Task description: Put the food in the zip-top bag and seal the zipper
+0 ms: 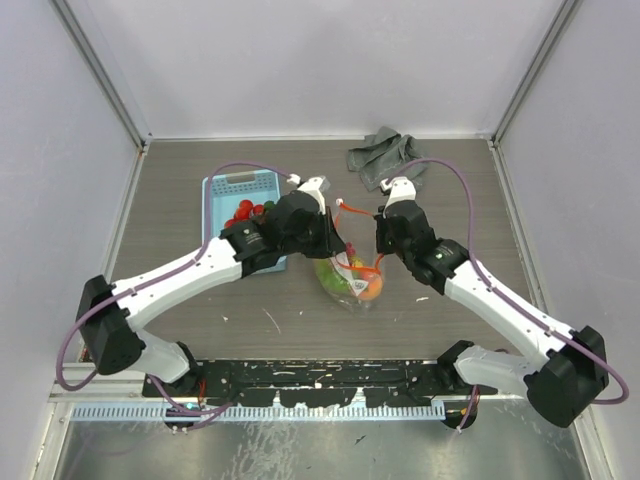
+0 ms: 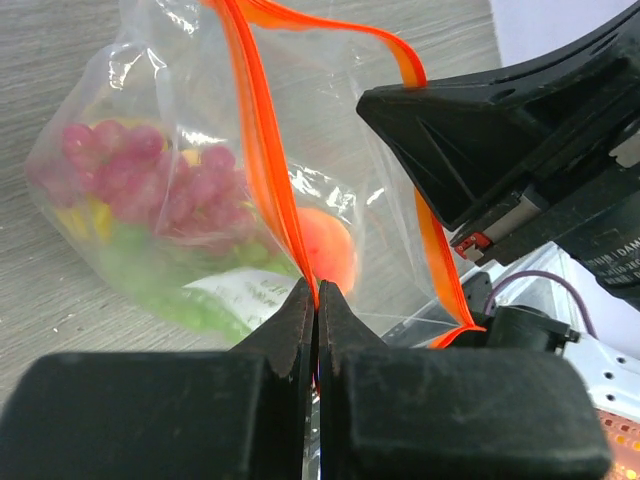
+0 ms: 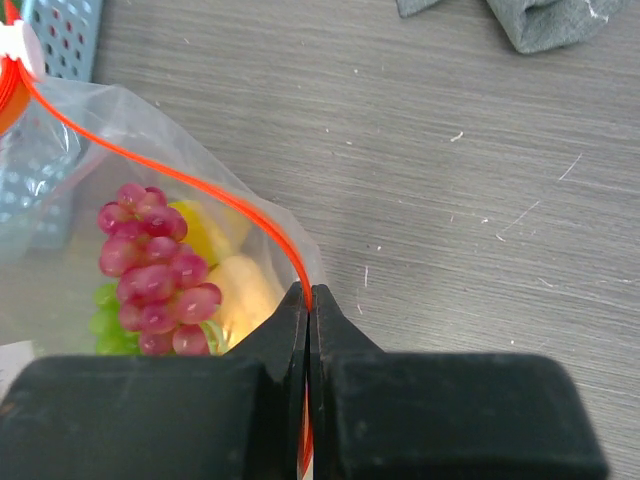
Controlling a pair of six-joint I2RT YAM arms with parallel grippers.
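The clear zip bag with orange zipper edges hangs between my grippers, holding red grapes, green items, something yellow, and orange fruit. In the left wrist view my left gripper is shut on the bag's orange edge. My right gripper is shut on the other orange edge, shown in the right wrist view; its black body also shows at the upper right of the left wrist view.
A blue basket with red tomatoes stands at the back left, partly behind the left arm. A grey cloth lies at the back right. The table right of the bag is clear.
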